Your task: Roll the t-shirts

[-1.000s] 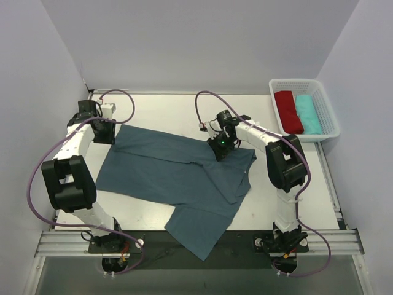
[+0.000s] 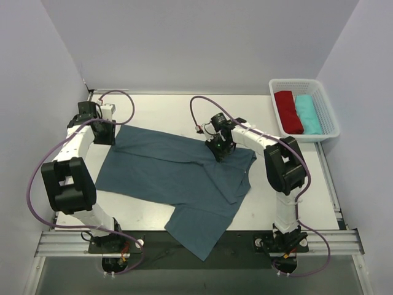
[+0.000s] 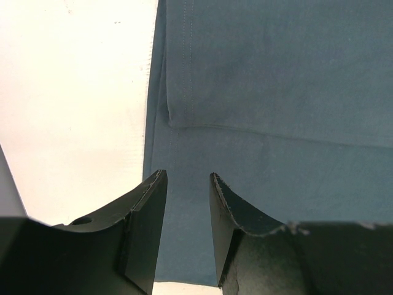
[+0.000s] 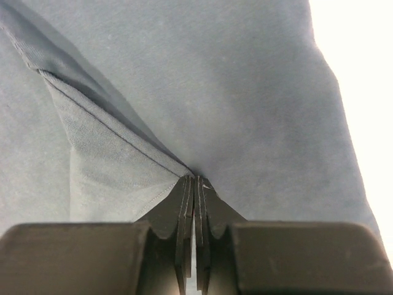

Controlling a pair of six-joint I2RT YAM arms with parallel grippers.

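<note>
A dark grey-blue t-shirt (image 2: 159, 178) lies spread over the white table, partly folded along its back side, one end hanging over the front edge. My left gripper is over its left end near a folded edge, fingers apart and empty. My right gripper is shut at a raised fold of the fabric (image 4: 110, 135) on the right part; whether cloth is between its tips is hard to tell.
A white basket (image 2: 333, 104) at the back right holds a red rolled cloth (image 2: 288, 112) and a turquoise one (image 2: 307, 114). Bare table (image 2: 172, 107) shows along the back and right.
My right gripper has moved slightly left along the shirt, and the fold beneath it has shifted slightly. The left arm looks almost unchanged.
</note>
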